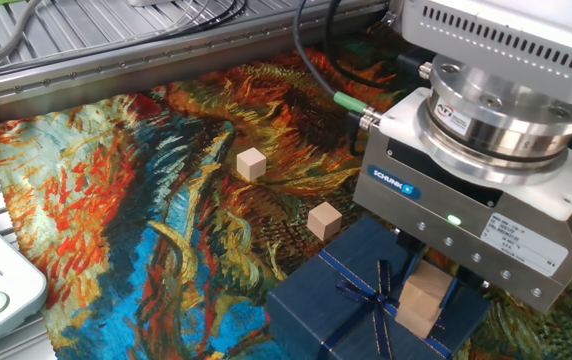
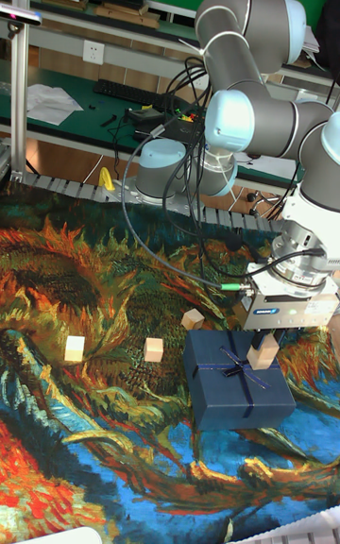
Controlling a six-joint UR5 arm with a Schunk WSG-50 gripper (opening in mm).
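A dark blue gift box (image 1: 316, 292) with a ribbon bow (image 1: 381, 296) rests on the painted cloth. My gripper (image 1: 428, 283) points down over the box's right part, its dark fingers on either side of a wooden block (image 1: 425, 284). Beneath that block, more pale wood (image 1: 416, 317) shows, seemingly a second block. In exterior view 3 the wood (image 2: 263, 353) appears over the box's right side, just below the gripper. Whether the fingers press on the block, and whether the wood touches the lid, is not clear.
Two loose wooden cubes (image 1: 251, 164) lie on the cloth left of the box. Exterior view 3 shows another cube (image 2: 193, 318) behind the box. A white device (image 1: 1, 285) stands at the left edge. Cloth to the left is largely clear.
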